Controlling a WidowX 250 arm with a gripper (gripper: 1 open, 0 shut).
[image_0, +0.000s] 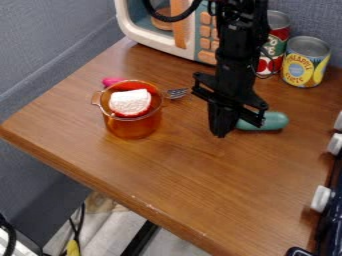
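Observation:
The black gripper (222, 125) hangs pointing down above the wooden table, in front of a green cylindrical object (269, 121) that lies on its side. Whether its fingers are open or shut cannot be made out. An orange pot (132, 127) with a white, red-edged item (128, 101) in it stands to the left. Behind the pot lie a pink object (111, 82) and a fork-like utensil (178, 93).
A toy microwave (147, 27) and two cans, a red one (266, 59) and a yellow one (305, 69), stand at the back. A dark appliance with white knobs (327, 230) lines the right edge. The front table is clear.

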